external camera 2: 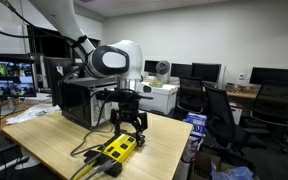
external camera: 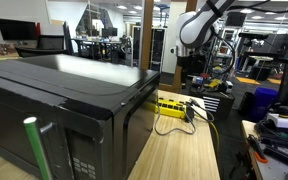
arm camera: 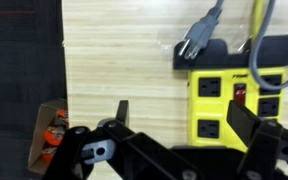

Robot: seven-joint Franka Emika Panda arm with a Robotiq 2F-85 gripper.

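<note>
A yellow and black power strip (arm camera: 210, 104) lies on the wooden table, on the right side of the wrist view. Its sockets face up and a red switch shows among them. A grey plug (arm camera: 196, 38) with its cable rests against the strip's black end. My gripper is open above the table, its fingers wide apart with nothing between them; the right finger (arm camera: 242, 118) overlaps the strip in view. From the side, the gripper (external camera 2: 129, 120) hangs over the strip (external camera 2: 120, 149), apart from it.
A large black box-like appliance (external camera: 89, 75) fills the left of the table. Cables (external camera 2: 88, 148) run beside the strip. Past the table's edge, an open cardboard box (arm camera: 46, 135) holds orange items. Bare wood (arm camera: 114, 60) lies left of the strip.
</note>
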